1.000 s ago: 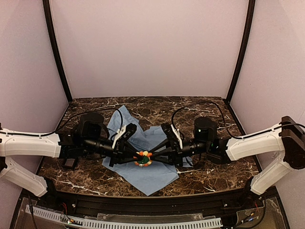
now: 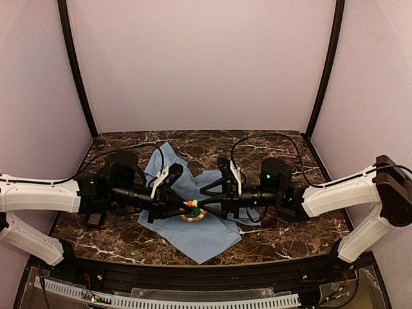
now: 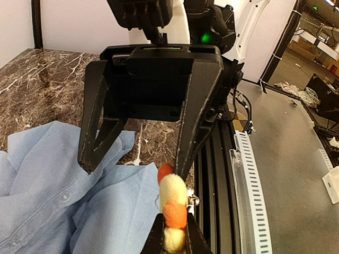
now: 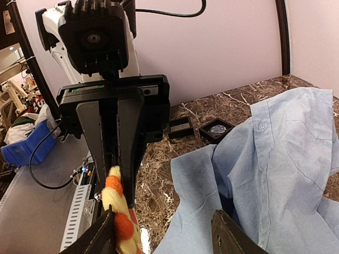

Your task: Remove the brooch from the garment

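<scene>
The brooch (image 2: 194, 212), an orange and cream fuzzy flower with a green centre, is held above the light blue garment (image 2: 193, 244). My left gripper is shut on it, seen edge-on in the left wrist view and at the left of the right wrist view (image 4: 122, 225). My right gripper (image 2: 211, 199) stands open at the brooch's right side, one fingertip close to the petals; whether it touches cannot be told. Part of a metal clasp shows behind the brooch in the left wrist view.
The marble table (image 2: 283, 238) has bare strips around the garment. Small dark boxes (image 4: 214, 130) lie at the back in the right wrist view. A metal rail (image 2: 167, 299) runs along the front edge.
My right gripper has shifted slightly and its fingers look more widely parted than a second ago. The left gripper and brooch are nearly unchanged.
</scene>
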